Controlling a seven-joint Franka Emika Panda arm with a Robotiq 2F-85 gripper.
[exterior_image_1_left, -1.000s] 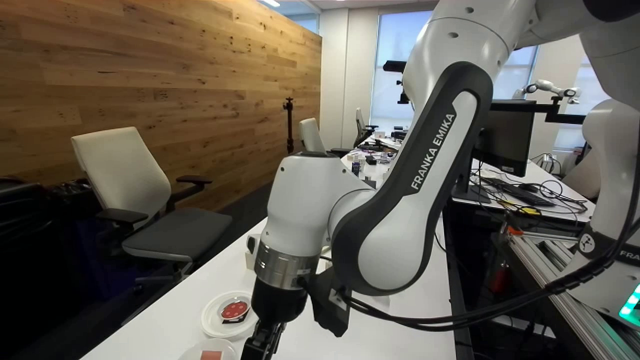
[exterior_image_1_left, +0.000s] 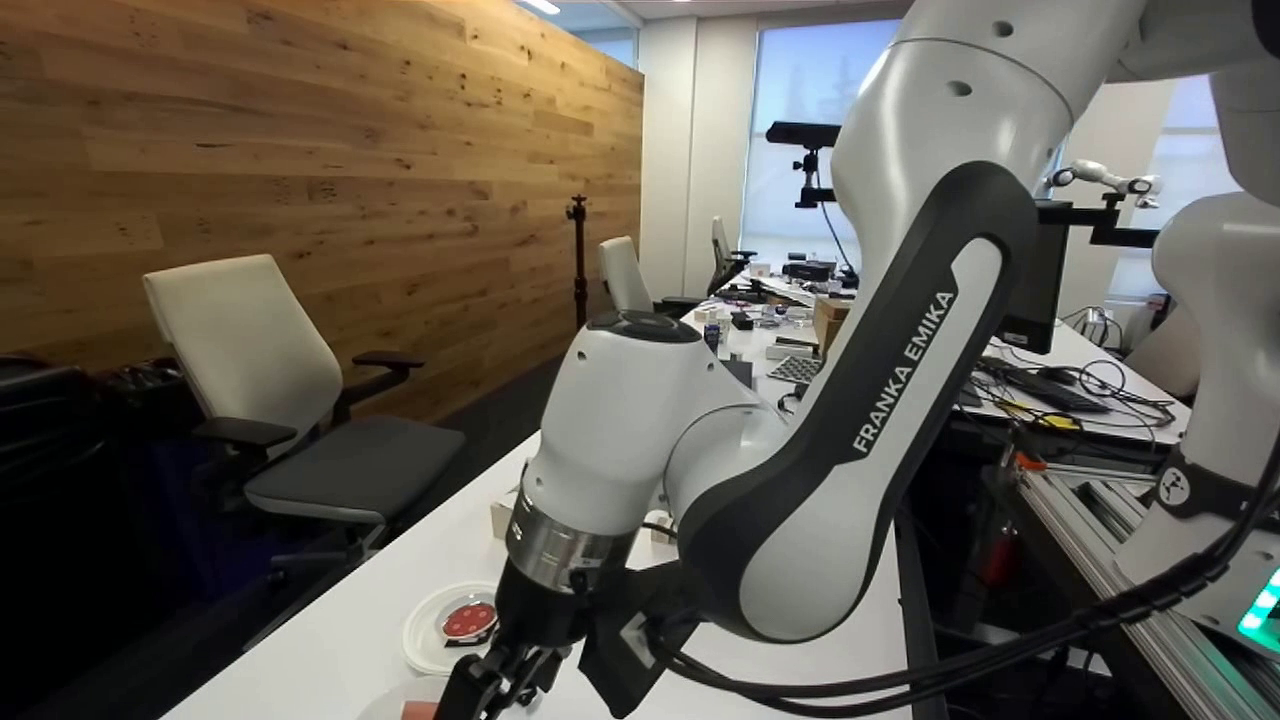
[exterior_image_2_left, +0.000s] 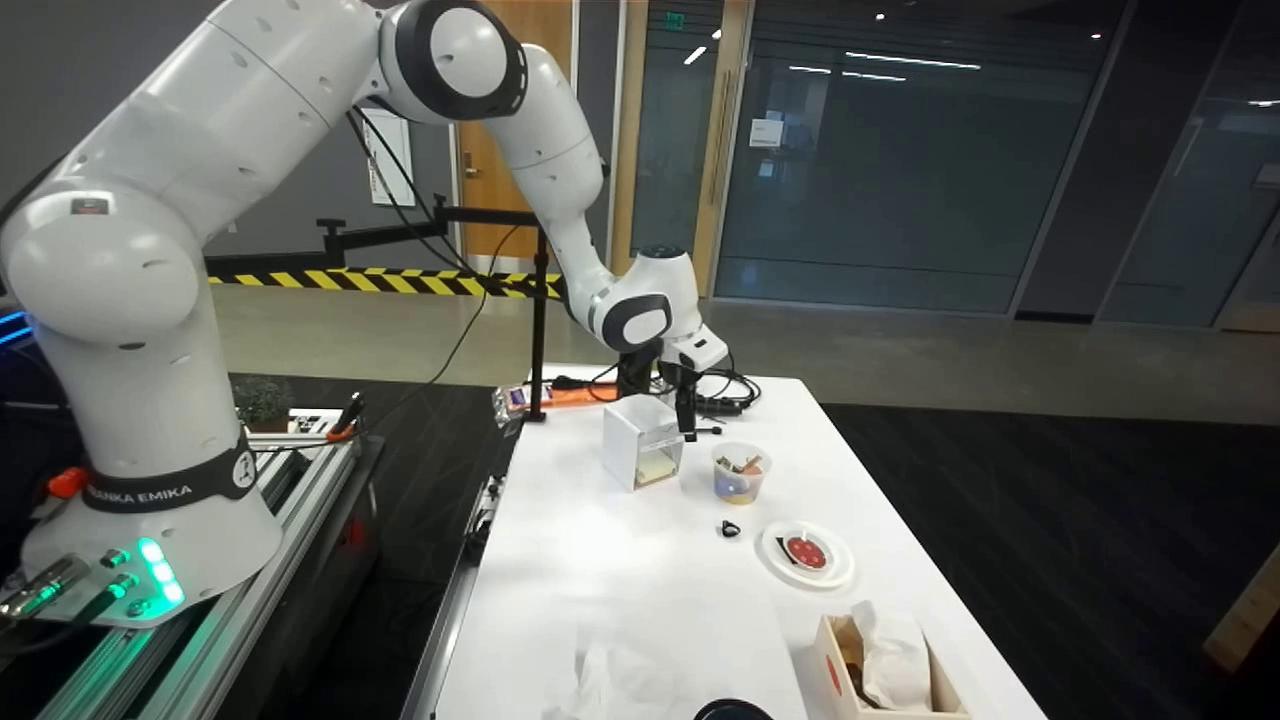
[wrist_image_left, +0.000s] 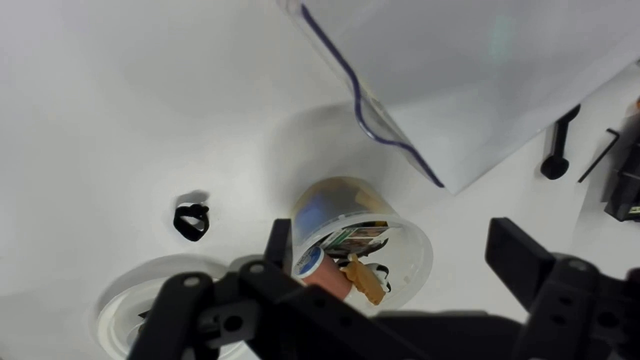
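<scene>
In the wrist view my gripper is open, its two dark fingers wide apart with a round clear tub (wrist_image_left: 414, 258) showing in the gap, below them. Inside that tub lie a salmon-coloured cylinder (wrist_image_left: 327, 276) with a blue and white end, a tan piece (wrist_image_left: 364, 281) and a printed packet. From exterior view 2, the gripper (exterior_image_2_left: 686, 426) hangs over the far part of the table, next to a white open-fronted box (exterior_image_2_left: 626, 444); the tub (exterior_image_2_left: 737, 482) stands just nearer the camera. Nothing shows held between the fingers.
A small black ring-like object (wrist_image_left: 192, 222) lies on the table. Nearer stand a white plate (exterior_image_2_left: 836, 574) with a red item and a wooden box (exterior_image_2_left: 830, 672) with white cloth. Cables (exterior_image_2_left: 732, 390) clutter the far end. The table's left-middle is clear.
The arm has shifted and tilted: the forearm moved right in exterior view 1, and the gripper's end swung left toward the tub's side of the table. The plate has stayed in place.
</scene>
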